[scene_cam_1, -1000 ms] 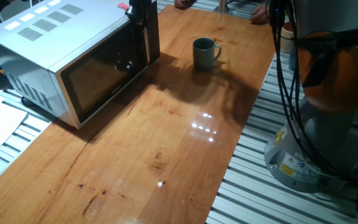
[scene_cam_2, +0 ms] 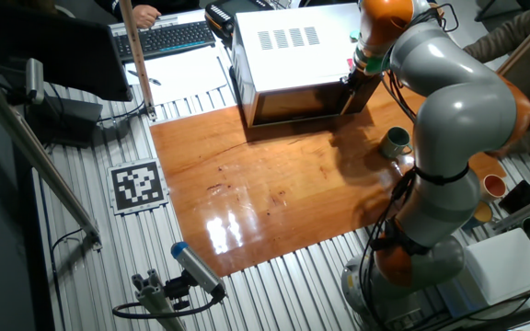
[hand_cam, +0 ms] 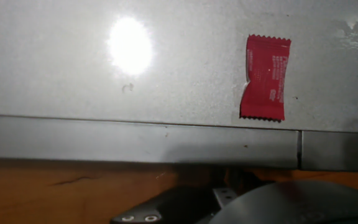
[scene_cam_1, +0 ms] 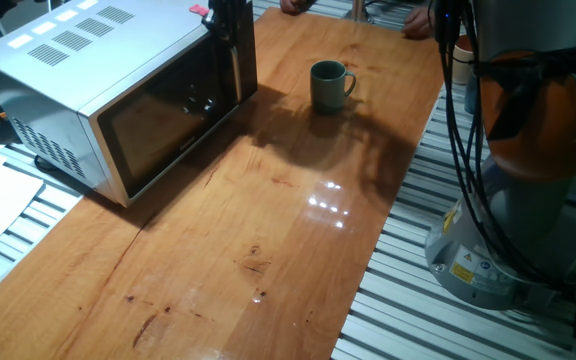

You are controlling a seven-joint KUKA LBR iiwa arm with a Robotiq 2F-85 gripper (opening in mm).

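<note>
The silver microwave [scene_cam_1: 83, 60] has its dark glass door [scene_cam_1: 173, 105] closed, with an upright handle [scene_cam_1: 236, 72] near the door's far end. My gripper [scene_cam_2: 350, 83] is at the microwave's front upper edge, close to the top of that handle. In the wrist view only part of the dark gripper shows, low in the frame beyond the microwave's edge; its fingertips and whatever lies between them are hidden. A red wrapped packet [hand_cam: 266, 78] lies on the microwave's top. The green mug [scene_cam_1: 329, 86] stands upright on the wooden board, apart from the gripper.
The wooden board [scene_cam_1: 238, 220] is clear in front of the microwave. Other cups, among them an orange-rimmed one [scene_cam_2: 493, 188], stand beside the arm's base. A person's hands [scene_cam_1: 418, 22] rest at the board's far end. A camera [scene_cam_2: 198, 268] is mounted at the opposite edge.
Hardly anything differs: the gripper stays by the top of the microwave's handle, and the door and mug have not visibly moved.
</note>
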